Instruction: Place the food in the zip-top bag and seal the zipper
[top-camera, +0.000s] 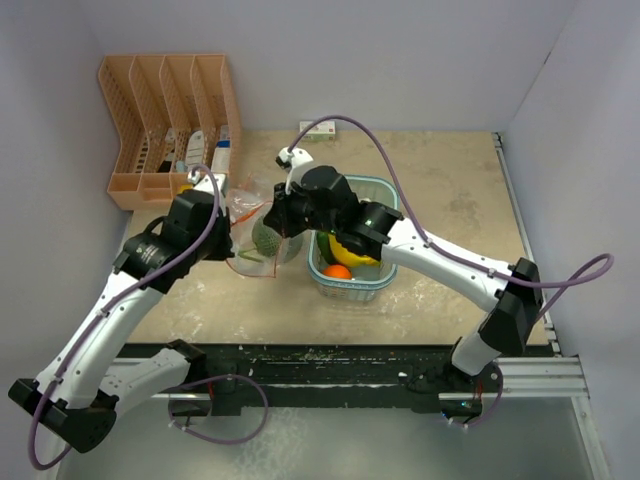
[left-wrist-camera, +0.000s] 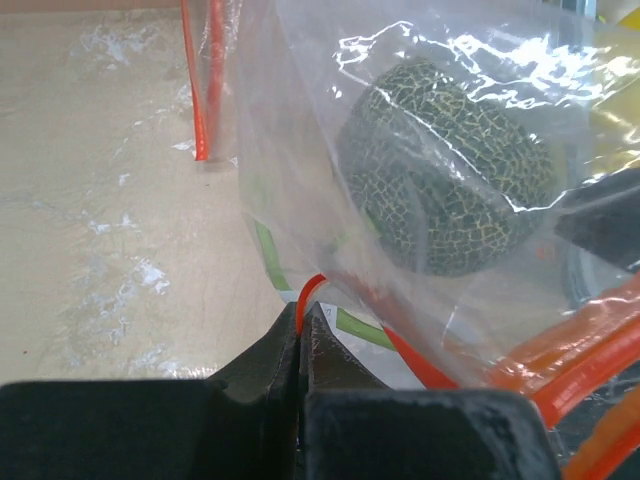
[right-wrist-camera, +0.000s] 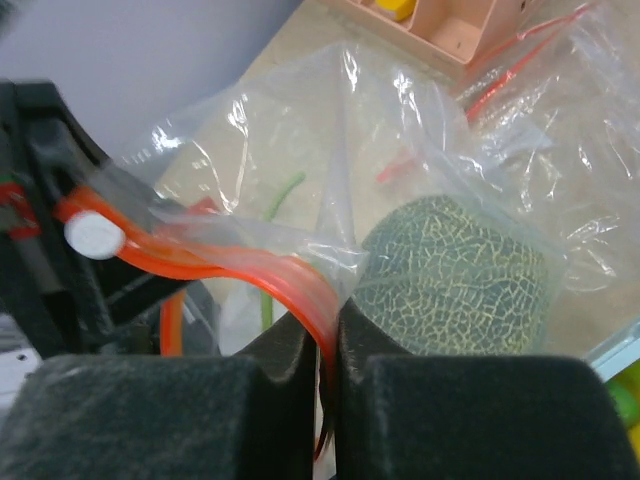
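Observation:
Between the grippers hangs a clear zip bag (top-camera: 245, 205) with a red-orange zipper band. A dark green, net-patterned round food item (left-wrist-camera: 445, 165) shows through its film, along with a thin green strip (left-wrist-camera: 268, 250). My left gripper is shut on the bag's red-edged rim, the band coming out between its tips. On the other side, my right gripper pinches the orange band, fingers nearly together. In the top view the left gripper (top-camera: 226, 250) and right gripper (top-camera: 272, 222) stand close together, partly hiding the bag.
A basket (top-camera: 358, 293) under the right arm holds an orange fruit (top-camera: 337, 272) and a yellow item (top-camera: 352, 249). A peach divided rack (top-camera: 128, 175) stands at back left, and a small box (top-camera: 318, 130) lies at the back. Table room is free at the right.

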